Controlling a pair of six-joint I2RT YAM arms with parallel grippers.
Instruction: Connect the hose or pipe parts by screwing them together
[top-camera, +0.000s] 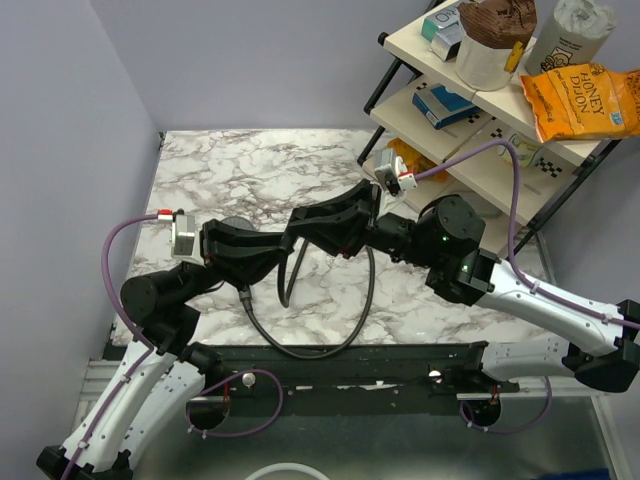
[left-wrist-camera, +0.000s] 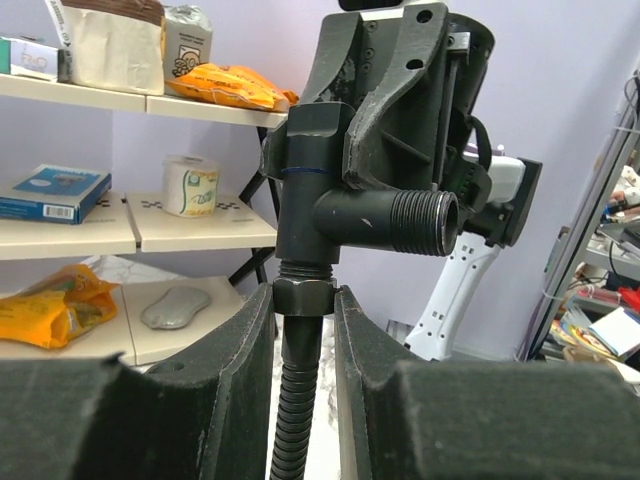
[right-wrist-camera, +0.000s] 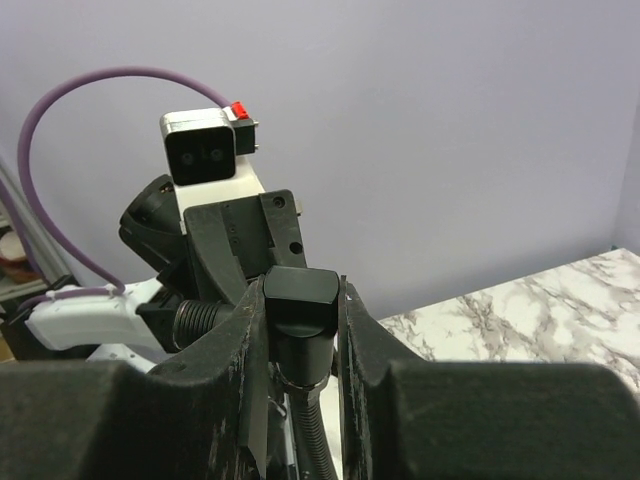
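Both grippers meet near the middle, above the marble table. My left gripper is shut on the hose end (left-wrist-camera: 305, 298) at its ribbed nut; the ribbed hose (left-wrist-camera: 297, 420) hangs below. Directly above that nut is a black T-fitting (left-wrist-camera: 340, 215) with a threaded side port. My right gripper is shut on the top of this fitting (right-wrist-camera: 301, 298), seen in the right wrist view with the hose hanging below it. In the top view the hose (top-camera: 340, 340) loops down over the table. Whether the nut is fully joined to the fitting I cannot tell.
A shelf (top-camera: 480, 170) with bags, boxes and a cup stands at the back right, behind my right arm. The marble table (top-camera: 210, 170) is clear at the back left. Walls enclose the back and left.
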